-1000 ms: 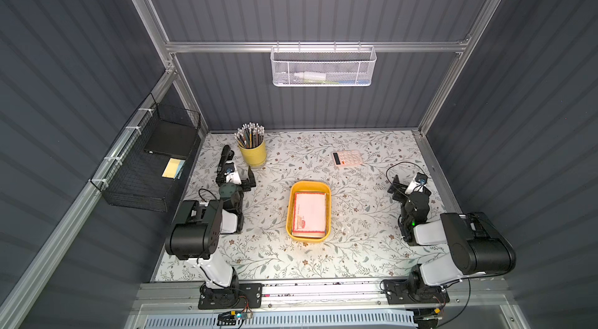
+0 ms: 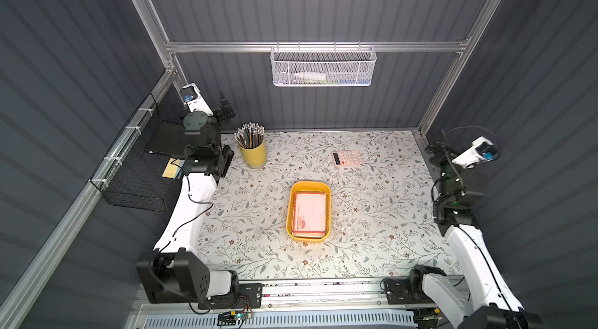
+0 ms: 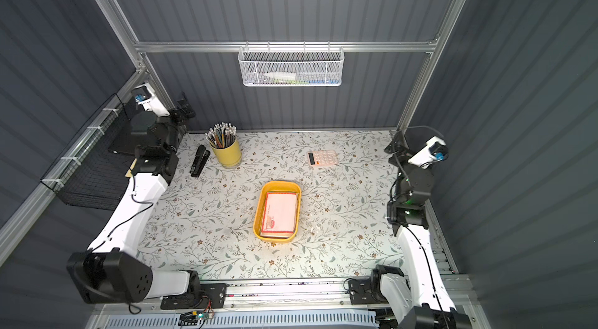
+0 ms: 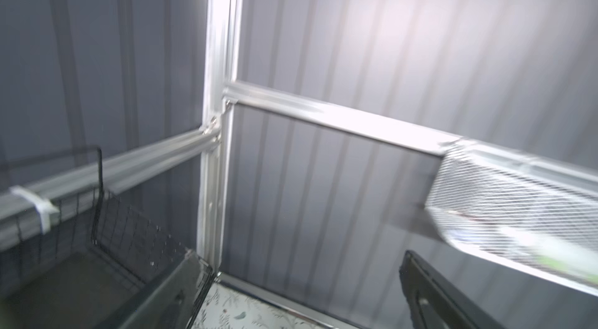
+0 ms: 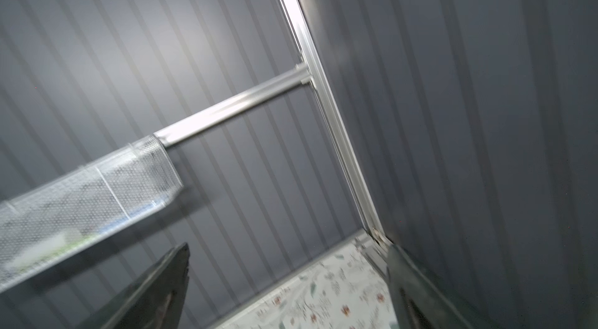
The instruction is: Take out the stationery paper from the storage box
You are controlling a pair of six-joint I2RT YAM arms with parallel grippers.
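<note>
Pale pink stationery paper with red edging [image 2: 309, 212] lies flat inside the yellow storage box [image 2: 289, 213] near the middle of the table. The box's rim surrounds the paper on all sides. My left gripper is raised at the left rear, beside the black wire basket, far from the box; it is open and empty. On the right side my right gripper is also raised, open, with nothing between its fingers. Neither wrist view contains the box or the paper.
A yellow cup of pencils [image 2: 253, 155], a black stapler-like object [image 3: 199, 161] and a pink calculator [image 2: 347, 159] stand toward the back. Black wire basket [image 2: 134, 195] hangs at left, white mesh basket [image 2: 324, 61] on the rear wall. Table around the box is clear.
Both arms have swung up from folded poses low over the table and extended forward, carrying the grippers higher and farther back. Box and paper have not moved.
</note>
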